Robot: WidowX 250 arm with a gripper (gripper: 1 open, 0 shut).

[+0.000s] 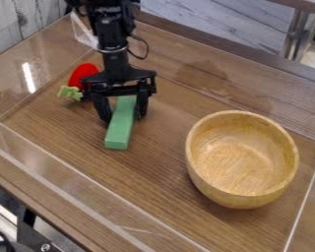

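Note:
My black gripper [118, 98] is low over a green rectangular block [118, 133] lying on the wooden table, its fingers spread open around the block's upper part. Whether they touch it is hard to tell. A red object [83, 73] and a small light-green item [71, 92] lie to the gripper's left, partly beside the arm.
A large yellow wooden bowl [240, 157] fills the right side of the table [226, 69]. The table is otherwise clear at the back right and along the front left. A pale wall edges the top left corner.

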